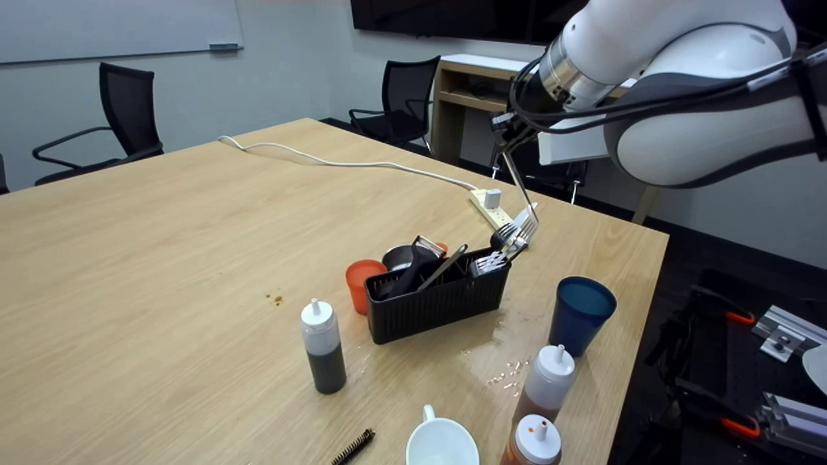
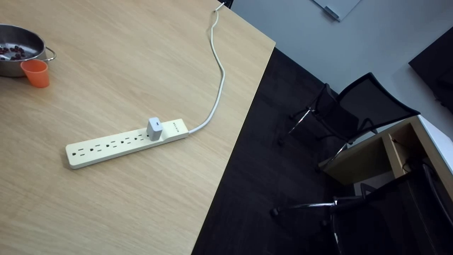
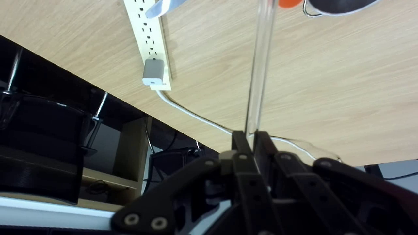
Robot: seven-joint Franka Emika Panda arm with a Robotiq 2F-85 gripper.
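My gripper point(image 1: 504, 147) hangs above the back right of the table, shut on a long, thin, shiny rod point(image 3: 259, 66). In exterior view 1 the rod slants down from the fingers towards the utensils at the right end of a black basket point(image 1: 434, 314). Its lower end lies close to the forks point(image 1: 525, 232), and I cannot tell whether they touch. The wrist view shows the rod running from the fingertips up past the top edge, blurred, so its exact kind is unclear. Exterior view 2 does not show the gripper.
Behind the basket lies a power strip point(image 2: 106, 148) with a plug point(image 2: 155, 129). An orange cup point(image 1: 362, 283) and a metal pot point(image 2: 25, 63) adjoin the basket. Nearer stand a blue cup point(image 1: 579, 314), a dark sauce bottle point(image 1: 324, 349) and a white mug point(image 1: 442, 445). The table's left is mostly clear.
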